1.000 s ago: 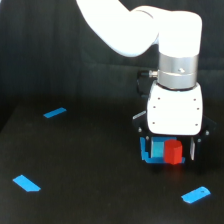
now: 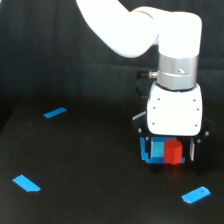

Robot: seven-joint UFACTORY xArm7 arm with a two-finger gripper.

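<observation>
My gripper (image 2: 168,150) is at the right of the camera view, low over the dark table and pointing down, its white hand above a small group of blocks. Just below the hand shows a red block (image 2: 173,153), with a light blue block (image 2: 157,149) close at its left. Darker blue (image 2: 144,151) shows around both, perhaps a tray or a marked area. The hand covers the tops of the blocks. My fingers cannot be made out clearly, so whether they are apart or closed on a block does not show.
Blue tape strips lie flat on the table: one at back left (image 2: 55,113), one at front left (image 2: 26,184) and one at front right (image 2: 196,195). The table's middle and left are otherwise bare. A dark curtain (image 2: 60,60) hangs behind.
</observation>
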